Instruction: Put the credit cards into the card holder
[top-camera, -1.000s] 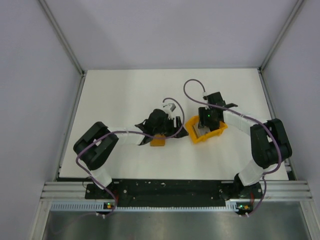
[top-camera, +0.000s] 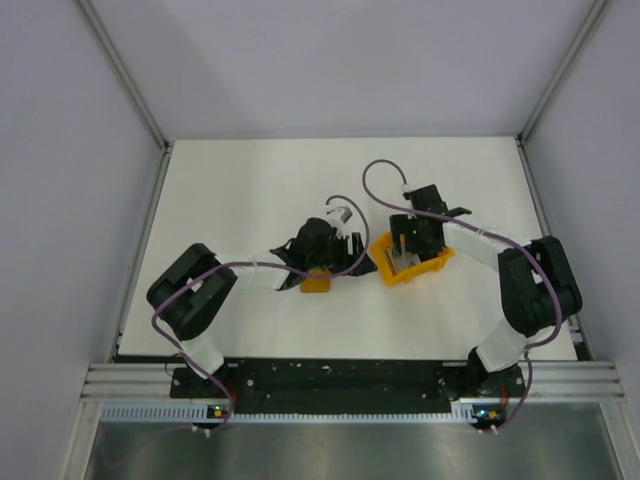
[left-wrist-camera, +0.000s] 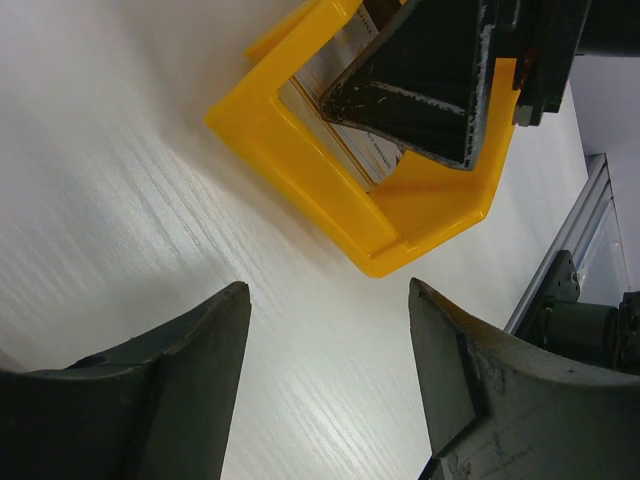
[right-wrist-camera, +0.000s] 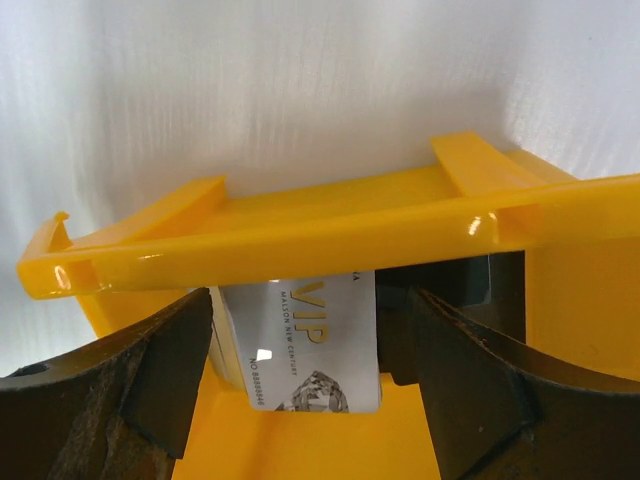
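In the right wrist view a white VIP card (right-wrist-camera: 330, 350) stands inside a yellow tray (right-wrist-camera: 300, 245), with a black card (right-wrist-camera: 505, 310) beside it. My right gripper stands open over the tray, its fingers apart on either side of the white card; whether they touch it I cannot tell. My left gripper is open just left of the tray, with only bare table between its fingers. Under the left arm, an orange-yellow object (top-camera: 316, 285) lies partly hidden in the top view; whether it is the card holder is unclear.
White table (top-camera: 230, 180) is bare behind and left of the left arm. Strips in front of the tray and at the back right are free too. The two grippers are close together at the tray's left side.
My right gripper has shifted left over the tray, and its fingers look wider apart than about a second ago. Tray and left arm look unmoved.
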